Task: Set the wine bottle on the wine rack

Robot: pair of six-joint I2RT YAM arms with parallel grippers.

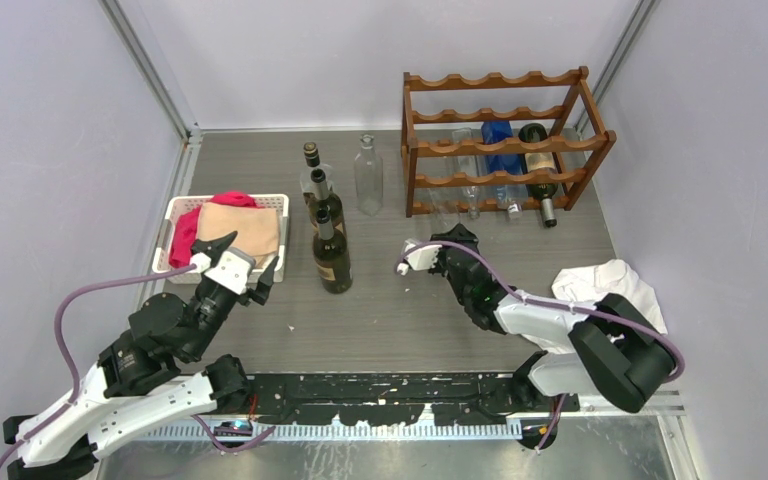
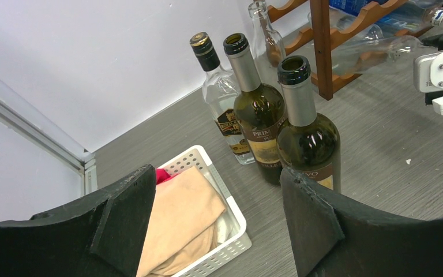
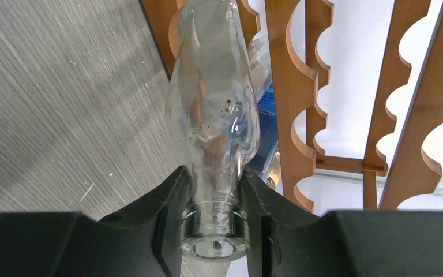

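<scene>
A clear glass bottle (image 3: 213, 109) lies almost level, its neck gripped between the black fingers of my right gripper, which is shut on it. Its far end reaches into the leftmost bottom slot of the wooden wine rack (image 1: 510, 145); whether it rests on both rails I cannot tell. From above, the right gripper (image 1: 450, 238) sits just in front of the rack's left part. My left gripper (image 1: 240, 272) stands open over the right edge of the basket, nothing between its fingers. Two dark wine bottles (image 1: 331, 265) stand upright to its right.
Beside the dark bottles stand a gold-capped clear bottle (image 2: 231, 109) and another clear bottle (image 1: 368, 180). Further bottom slots hold a clear bottle, a blue-labelled bottle (image 1: 502, 150) and a dark bottle (image 1: 540, 165). A white basket (image 1: 283, 215) holds cloths; a white cloth (image 1: 615, 290) lies right.
</scene>
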